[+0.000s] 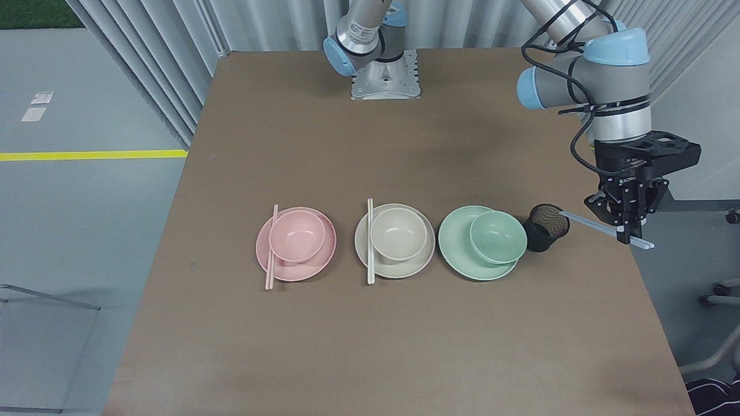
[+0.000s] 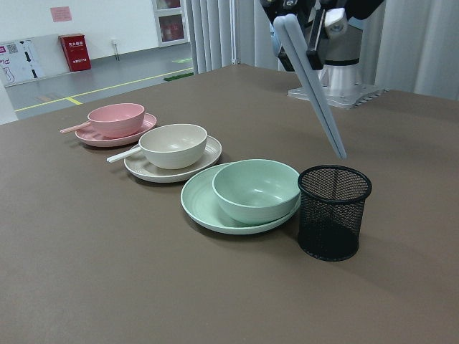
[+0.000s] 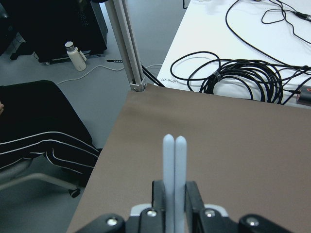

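Observation:
My gripper [image 1: 624,229] is shut on a pair of pale blue chopsticks [image 2: 305,79] [image 3: 168,174], held above the black mesh cup [image 1: 546,227] at the table's right side. Left of the cup sit a green bowl [image 1: 498,237] on a green plate [image 1: 463,259], a cream bowl [image 1: 399,234] on a cream plate with cream chopsticks [image 1: 370,263] at its left, and a pink bowl [image 1: 296,236] on a pink plate with pink chopsticks [image 1: 270,270] at its left.
My own arm [image 1: 385,76] stands on a base at the table's back. The front half of the table [image 1: 402,346] is bare. Coiled cables [image 3: 248,77] lie on a white surface beyond the table edge in the wrist view.

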